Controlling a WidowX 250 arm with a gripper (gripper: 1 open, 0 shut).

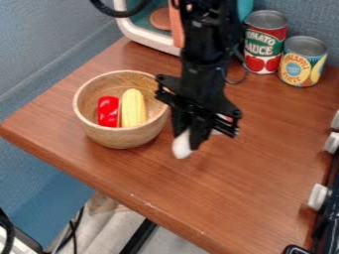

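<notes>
My black gripper (199,127) hangs over the table just right of the wooden bowl (93,101), with a white object (181,146) at its lower tip. Whether the fingers are shut on it cannot be told clearly. In the bowl lie a red item (109,111) and a yellow item (133,107).
A tomato can (264,45) and a yellow-labelled can (303,62) stand at the back right. A teal and white appliance (133,25) is behind the arm. A black device with white knobs (326,208) lines the right edge. The front middle of the table (225,198) is clear.
</notes>
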